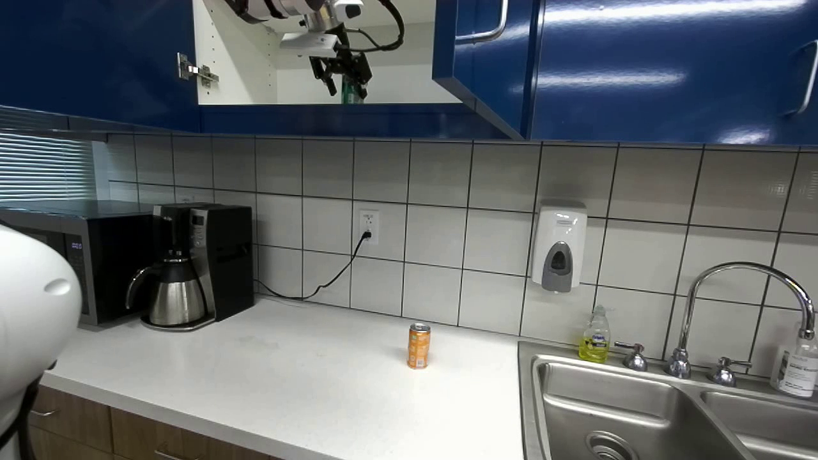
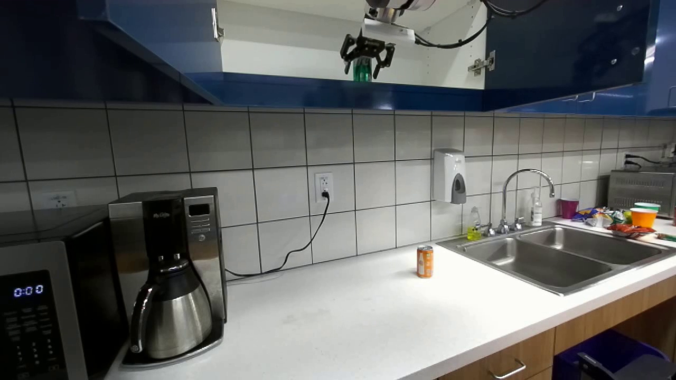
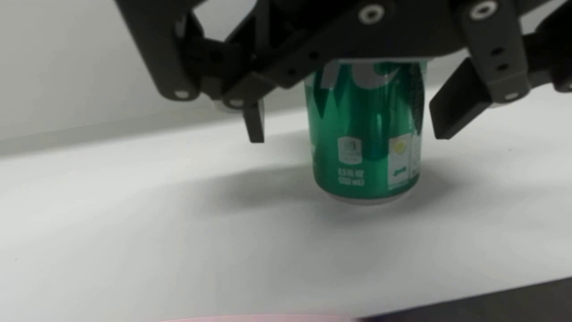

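Note:
Inside the open upper cabinet a green can (image 3: pixel 367 134) stands upright on the white shelf (image 3: pixel 161 241). My gripper is open over it, one finger on each side. In the wrist view, bare shelf shows between the left fingertip and the can, and a narrower gap lies on the right. The gripper's body hides the can's top. From exterior view 2 the green can (image 2: pixel 362 69) appears below and between the fingers of the gripper (image 2: pixel 362 70). On the counter an orange can (image 1: pixel 418 346) stands upright by itself.
The cabinet's open door (image 1: pixel 487 61) and its blue bottom edge (image 2: pixel 355 91) border the shelf opening. Below, a coffee maker (image 1: pixel 203 260) and microwave (image 2: pixel 54 291) stand left, with the sink (image 1: pixel 613 391) at right. Around the orange can the counter (image 1: pixel 291 368) is largely clear.

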